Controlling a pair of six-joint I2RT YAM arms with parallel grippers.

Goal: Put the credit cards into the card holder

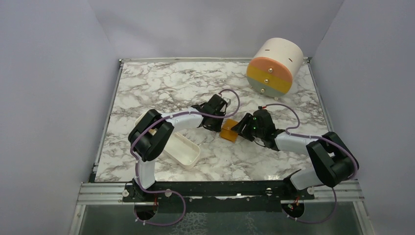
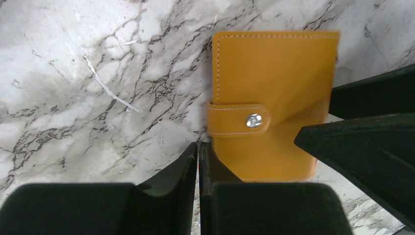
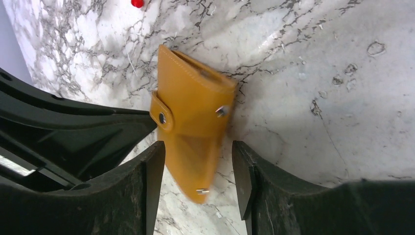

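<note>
The orange-brown card holder [image 1: 228, 136] stands between my two grippers near the middle of the table. Its strap and silver snap [image 2: 254, 120] face the left wrist camera, and a dark slit [image 3: 204, 73] shows along one edge. My left gripper is at the strap-side edge, its fingertips almost together; whether they pinch that edge is unclear. Coming from the opposite side, my right gripper is open, its two fingers [image 3: 155, 156] spread to either side of the holder with space around it. I make out no credit cards in any view.
A cream tray [image 1: 183, 151] is partly under the left arm. At the back right lies a large cream cylinder [image 1: 281, 56] with a striped orange, yellow and green face. Marble tabletop [image 1: 156, 83] is bare at the back left and front centre.
</note>
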